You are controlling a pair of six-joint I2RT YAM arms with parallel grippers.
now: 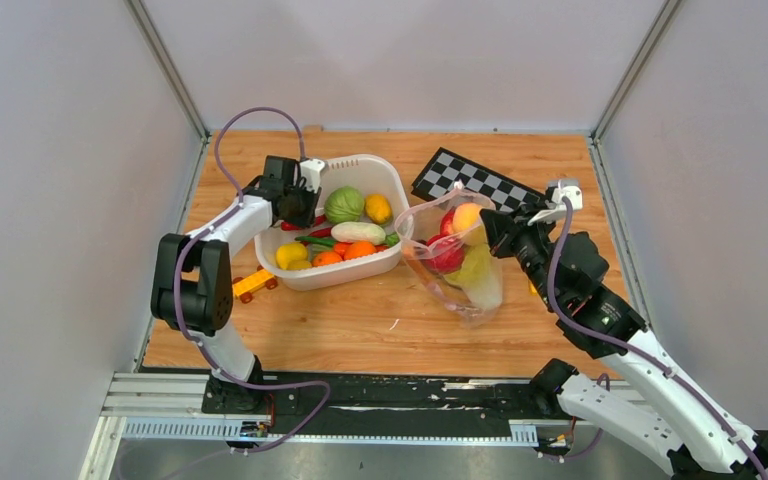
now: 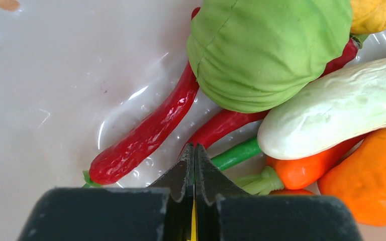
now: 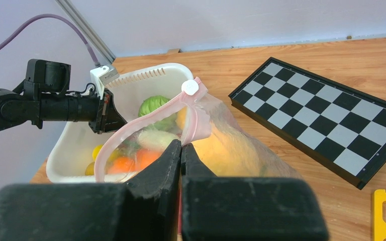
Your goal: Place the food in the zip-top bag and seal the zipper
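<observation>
The clear zip top bag (image 1: 482, 290) stands mouth up, with red, yellow and pale green food inside. Its pink zipper rim (image 3: 148, 119) runs to the tips of my right gripper, shut on that edge. Over the left part of the white basket, my left gripper points down, shut with no food between its fingers. Around it in the left wrist view lie a red chili (image 2: 140, 138), another red chili (image 2: 226, 125) and a green stalk (image 2: 237, 154). A cabbage (image 2: 271, 55), white gourd (image 2: 339, 108) and orange pepper (image 2: 372, 175) lie farther right.
The white basket (image 1: 305, 277) stands left of the bag, its side close to the bag's mouth. Behind the bag lies a checkerboard (image 1: 477, 180). A yellow toy (image 1: 253, 284) sits by the basket's front left. The front of the wooden table (image 1: 360, 335) is clear.
</observation>
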